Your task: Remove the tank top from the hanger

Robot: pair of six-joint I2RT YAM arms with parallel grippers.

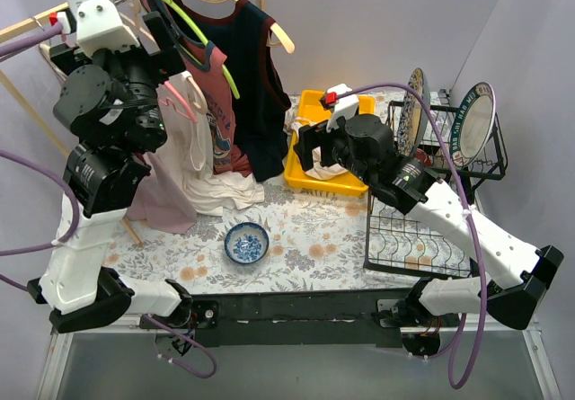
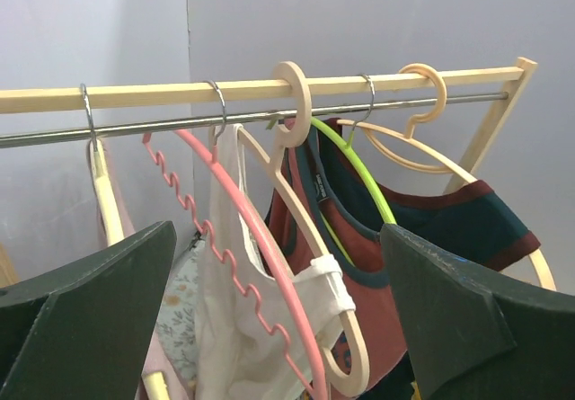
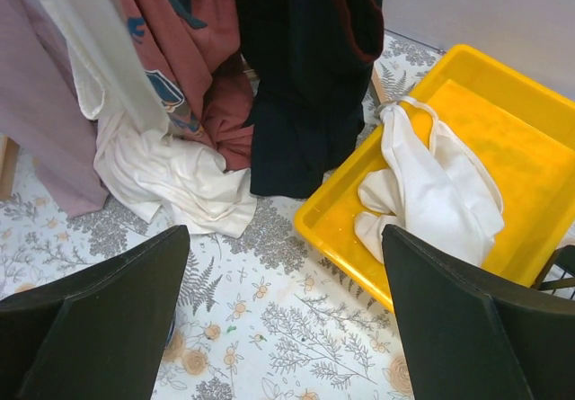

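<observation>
A white strappy garment hangs on a beige hanger beside a bare-looking pink hanger. To its right are a maroon sleeveless top with dark trim on a green hanger and a dark navy top with maroon trim on a wooden hanger. Which is the tank top meant, I cannot tell. My left gripper stands open before the hangers, touching none that I can make out. Open and empty, my right gripper is above the table near the yellow tray.
White cloth lies in the tray. The rail crosses above the garments. A blue-and-white bowl sits on the table, and a black dish rack with plates stands on the right. Clear table lies around the bowl.
</observation>
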